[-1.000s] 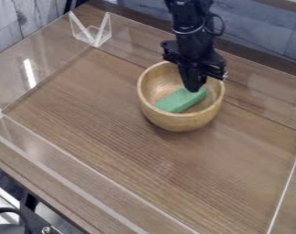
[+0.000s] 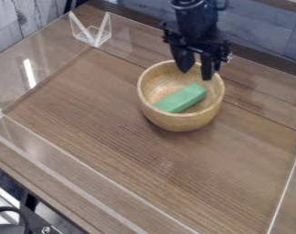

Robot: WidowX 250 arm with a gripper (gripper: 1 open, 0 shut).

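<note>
A wooden bowl point(image 2: 163, 119) sits in the upper middle of the wooden table. Inside it lies a green oblong block point(image 2: 180, 99), tilted diagonally. My black gripper point(image 2: 195, 62) hangs above the bowl's back rim, reaching down from the top of the view; whether its fingers are open or shut is not clear.
A clear V-shaped plastic object point(image 2: 92, 27) stands at the back left. The table point(image 2: 126, 174) is free in front and at both sides of the bowl. Dark cables lie at the lower left corner, beyond the table's edge.
A second ago the gripper was lower, over the block in the bowl; it has risen and moved back. The block still lies in the bowl.
</note>
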